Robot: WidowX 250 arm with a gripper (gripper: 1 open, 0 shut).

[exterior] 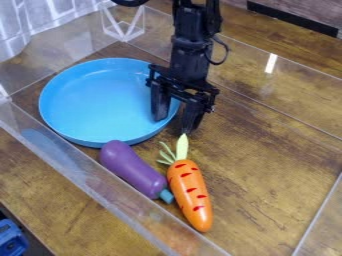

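The black gripper (179,112) hangs low at the right rim of a blue plate (96,108), its fingers reaching down toward the wood; whether they are open or shut is hard to tell. Below it, a toy carrot (189,191) with a green top lies on the table. A purple eggplant (131,169) lies to the carrot's left, just below the plate.
The wooden table (267,150) is clear to the right. A clear plastic wall runs along the lower left, beside the plate and eggplant. A small blue object (8,240) sits at the bottom left corner, outside it.
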